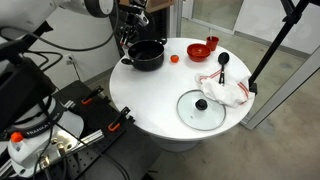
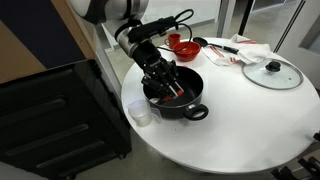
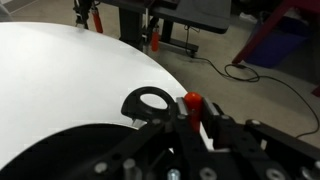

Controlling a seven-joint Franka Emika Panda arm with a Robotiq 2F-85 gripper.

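Note:
A black pot with loop handles stands on the white round table, a pot handle facing the front. At the pot, my gripper points down, its tips over or inside the opening; the exact height is unclear. A small red object shows at the fingertips, and my gripper is shut on it. In the wrist view the red object appears narrow, beside the pot's dark rim; most of it is hidden, so its kind cannot be told.
A clear cup stands close to the pot at the table's edge. A red round item, a red bowl, a red cup, a dark ladle on a cloth and a glass lid lie across the table. The front is clear.

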